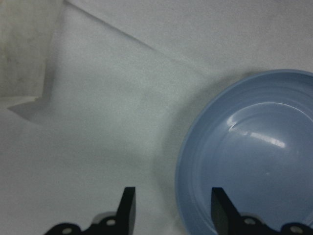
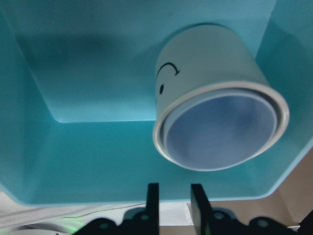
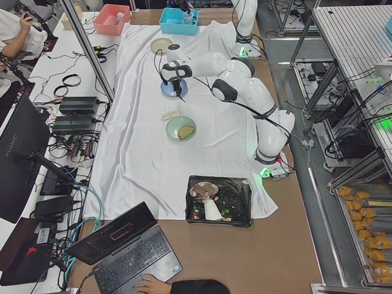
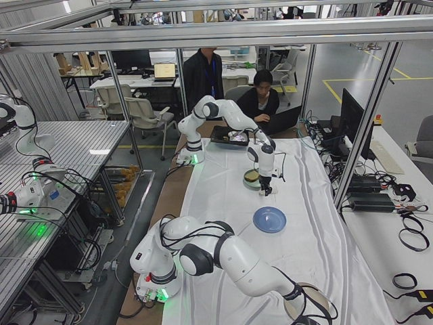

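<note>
My left gripper hangs open over the white cloth beside a blue plate (image 1: 264, 161), one finger above the plate's left rim, nothing between them. A paper-like piece (image 1: 22, 54) lies at the upper left of that wrist view. My right gripper stands over a turquoise bin (image 2: 88, 73), its fingers a short gap apart and empty. In the bin a white cup (image 2: 205, 54) with a drawn face stands upright, opening toward the gripper, a blue-white inner liner or cup inside.
A green plate (image 3: 175, 130) with a yellowish item sits nearer mid-table. A beige plate (image 3: 160, 44), a pink bin (image 3: 111, 21) and a black tray (image 3: 239, 202) with mixed items stand around. The cloth's left side is clear.
</note>
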